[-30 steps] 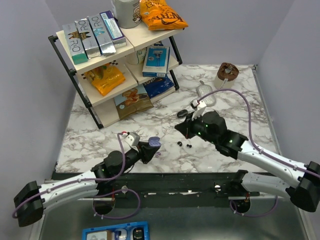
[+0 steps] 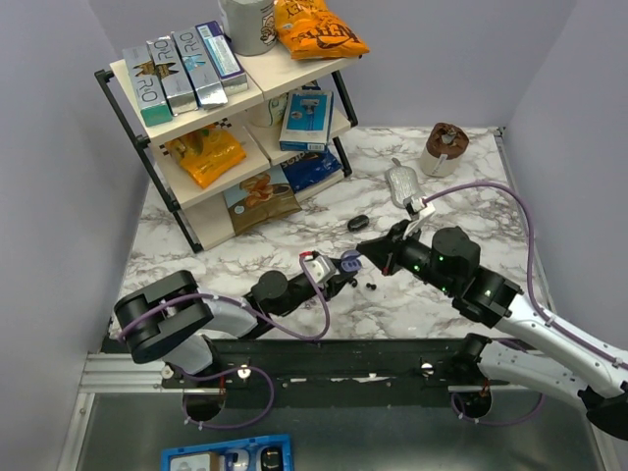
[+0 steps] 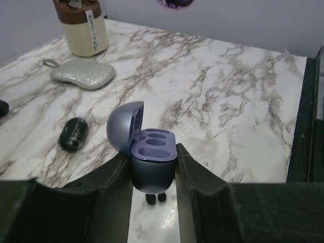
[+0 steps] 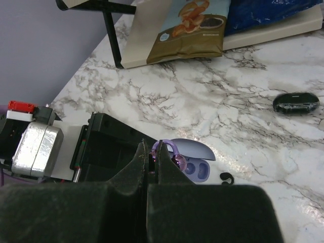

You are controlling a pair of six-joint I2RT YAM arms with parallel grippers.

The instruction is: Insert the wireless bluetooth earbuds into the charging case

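Note:
The lavender charging case (image 3: 153, 167), lid raised and earbud wells showing, is held upright by my left gripper (image 2: 345, 273), shut on it. My right gripper (image 2: 388, 263) is shut just right of the case; in the right wrist view its tips sit before the case (image 4: 197, 171), and whether anything is between them is unclear. Small black earbuds (image 2: 371, 287) lie on the marble table below; in the left wrist view two dark pieces (image 3: 151, 198) show under the case. A black oval object (image 2: 357, 223) lies behind.
A shelf rack (image 2: 196, 127) with boxes and snack bags stands back left. A silver pouch (image 2: 402, 184) and a brown-topped jar (image 2: 444, 147) sit back right. The table's right side is otherwise clear.
My left gripper has carried the case right and toward the back, up to the right gripper. The right arm has shifted slightly right.

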